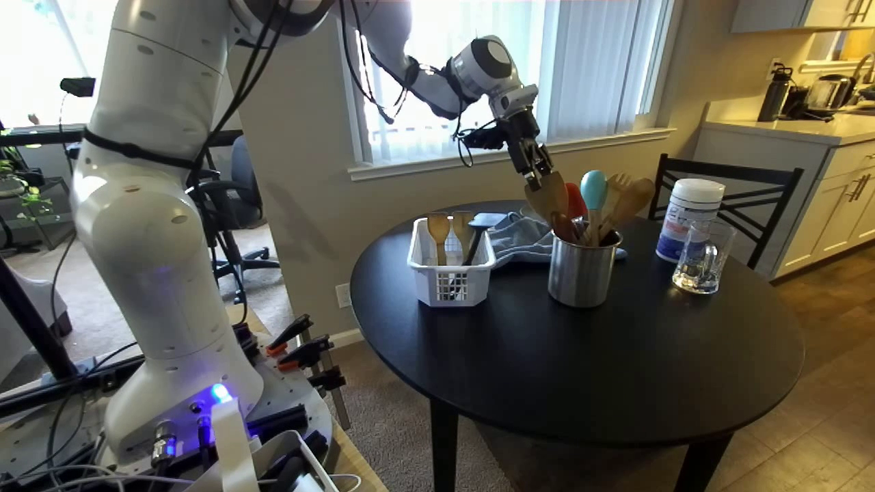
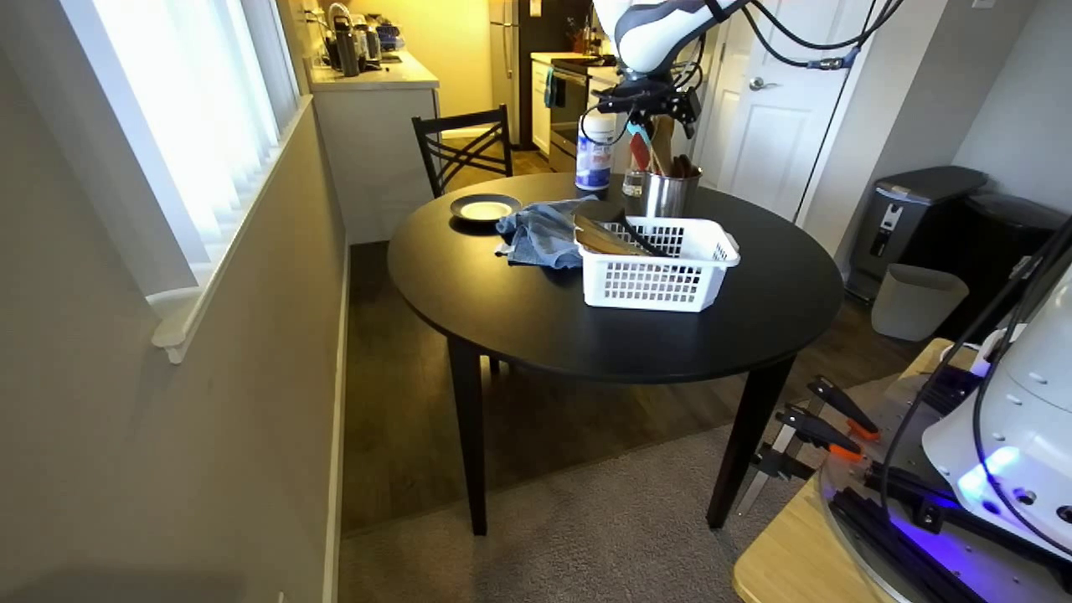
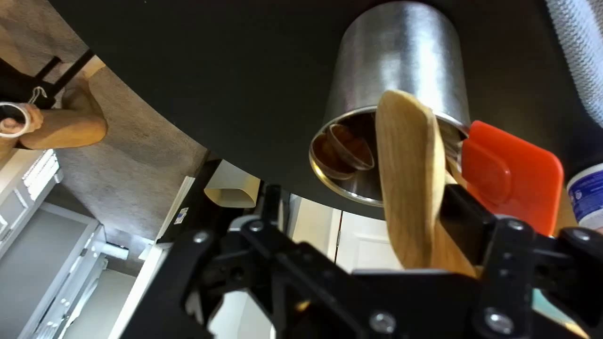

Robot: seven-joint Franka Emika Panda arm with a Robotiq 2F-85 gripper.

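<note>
My gripper is open, tilted down over a steel utensil pot (image 1: 582, 275). In the wrist view a flat wooden spatula (image 3: 408, 169) rises from the pot into the gap between the fingers. It lies nearer the right-hand finger (image 3: 466, 217); whether it touches that one cannot be told. A red spatula (image 3: 511, 172) stands just beyond that finger. Also in the pot are a teal-headed utensil (image 1: 594, 199) and wooden spoons (image 1: 629, 199). Left of the pot, a white basket (image 1: 451, 283) holds wooden utensils and a dark-handled one.
Behind the basket and pot lies a blue-grey cloth (image 2: 548, 233). A white wipes tub (image 1: 691, 214) and a glass mug (image 1: 703, 258) stand right of the pot. A plate (image 2: 484, 208) sits near the window side. The front of the black table (image 1: 590, 369) is clear.
</note>
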